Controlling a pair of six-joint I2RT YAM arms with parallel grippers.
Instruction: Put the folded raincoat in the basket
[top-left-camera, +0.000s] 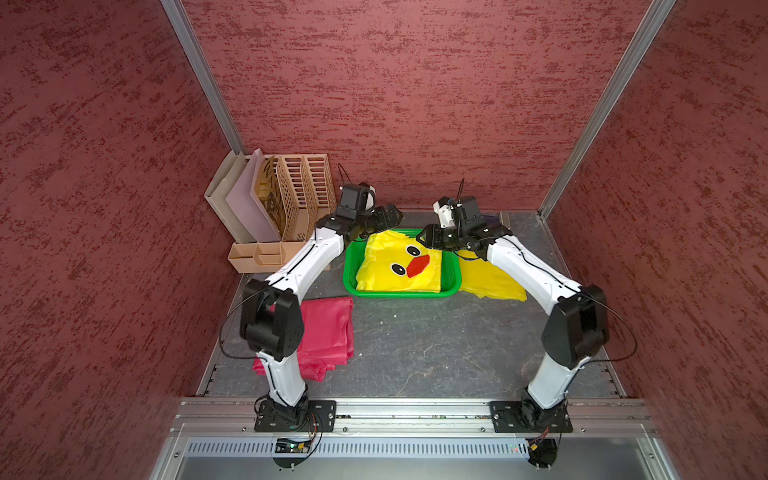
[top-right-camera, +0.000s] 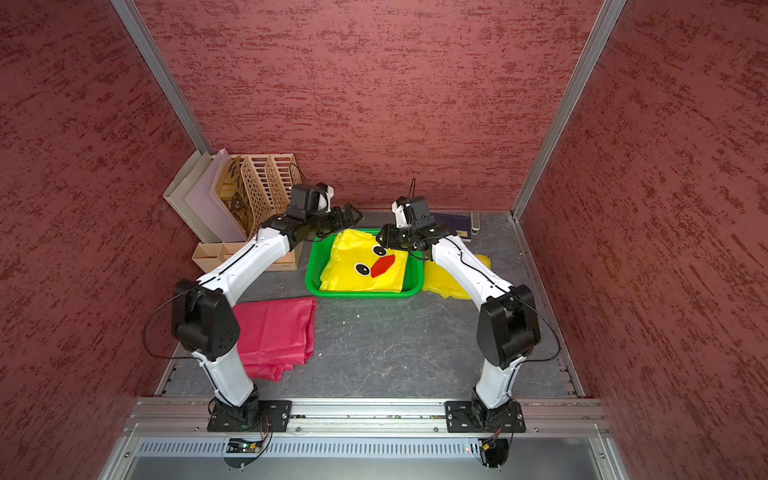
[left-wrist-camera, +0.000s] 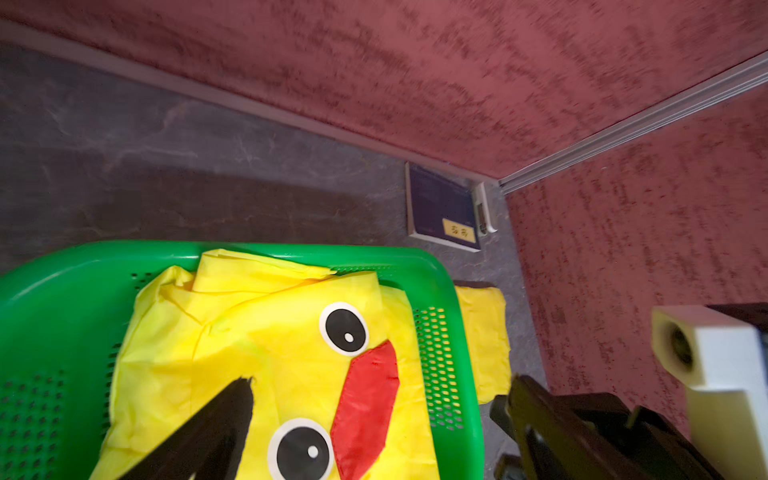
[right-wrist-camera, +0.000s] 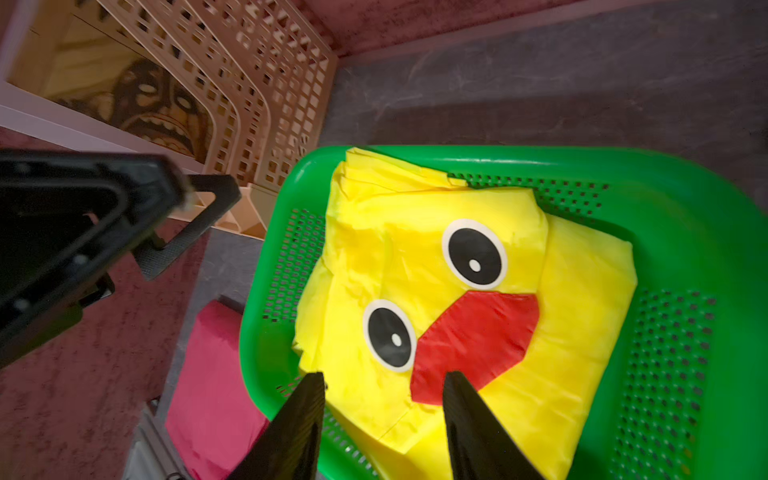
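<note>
The folded yellow raincoat (top-left-camera: 388, 272) lies flat inside the green basket (top-left-camera: 345, 280), its two eyes and red beak facing up. In the right wrist view the raincoat (right-wrist-camera: 360, 264) fills the middle of the basket (right-wrist-camera: 292, 200), with bare perforated floor along its right side. Above the basket's far left part is my left gripper (top-left-camera: 398, 216), open and empty, clear of the cloth. My right gripper (top-left-camera: 424, 237) hovers over the far right part; a gap shows between its fingers, with nothing held there.
A folded red cloth (top-left-camera: 328, 336) lies at front left. Behind it stands a beige rack (top-left-camera: 300, 192) with folders. Another yellow cloth (top-left-camera: 492, 280) lies right of the basket. A dark blue book (left-wrist-camera: 440, 204) is at the back right. The front middle is clear.
</note>
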